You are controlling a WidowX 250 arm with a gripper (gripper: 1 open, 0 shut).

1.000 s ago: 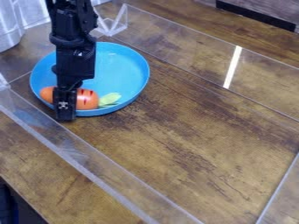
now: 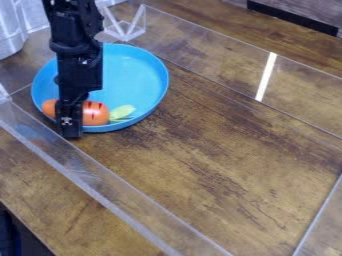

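Observation:
My black gripper (image 2: 72, 112) reaches down from the top left into a blue bowl (image 2: 140, 72), with its fingertips low over the bowl's front left. It is shut on the bowl's front left rim, and an orange carrot (image 2: 94, 113) lies in the bowl partly hidden behind the fingers. A pale green leafy piece (image 2: 123, 112) lies beside the carrot on its right, inside the bowl.
The wooden table (image 2: 227, 140) is clear to the right and front. Clear panels run along the lower left and right edges. A white plastic object stands at the top left, partly behind the arm.
My gripper, the carrot and the bowl have shifted very slightly to the left; otherwise little differs.

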